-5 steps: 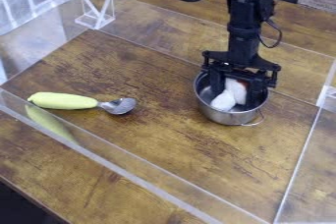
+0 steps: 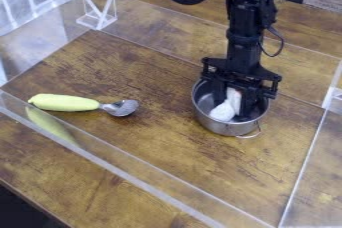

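A steel pot (image 2: 214,122) with a wire handle stands on the wooden table at the right of centre. My black gripper (image 2: 238,90) reaches down from above into the pot, around a white object (image 2: 222,110) inside it. The gripper looks shut on that white object, though its fingertips are partly hidden inside the pot.
To the left lies a metal spoon (image 2: 118,107) with a thick yellow handle. Clear panels edge the table (image 2: 147,182). A white bracket (image 2: 96,12) stands at the back left. The front of the table is clear.
The arm and gripper have shifted slightly left and toward the front, and the white object and pot have moved slightly with them.
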